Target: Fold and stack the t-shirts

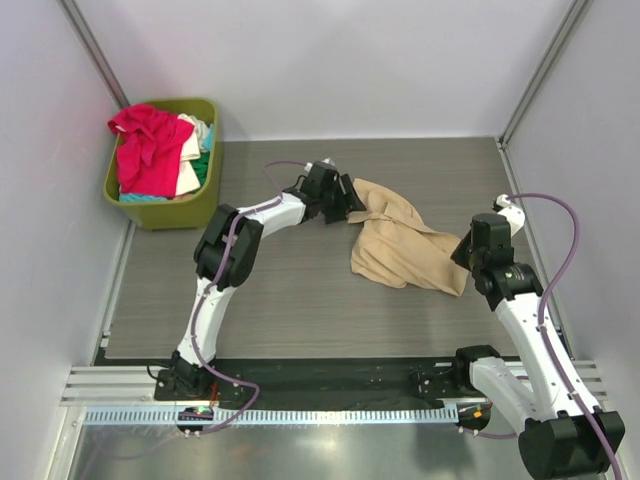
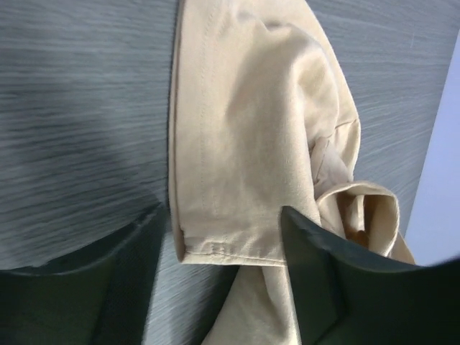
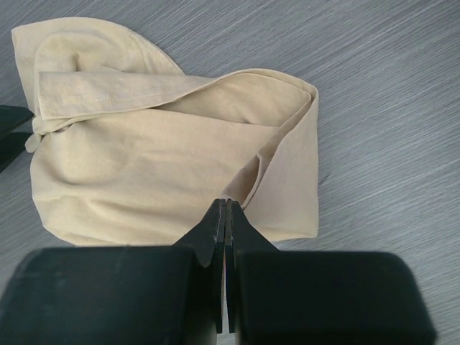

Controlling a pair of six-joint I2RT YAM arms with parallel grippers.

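Observation:
A beige t-shirt [image 1: 405, 250] lies crumpled and partly folded in the middle-right of the table. My left gripper [image 1: 346, 200] is over its upper left corner; in the left wrist view its fingers [image 2: 108, 273] stand apart on either side of a folded fabric edge [image 2: 230, 215]. My right gripper [image 1: 460, 252] is at the shirt's right end; in the right wrist view it is shut, over the shirt [image 3: 129, 172], and whether any cloth is between its fingertips is unclear.
An olive basket [image 1: 170, 210] at the back left holds red, white, blue and green clothes. The table [image 1: 290, 300] is bare left of and in front of the shirt. Walls stand at the back and both sides.

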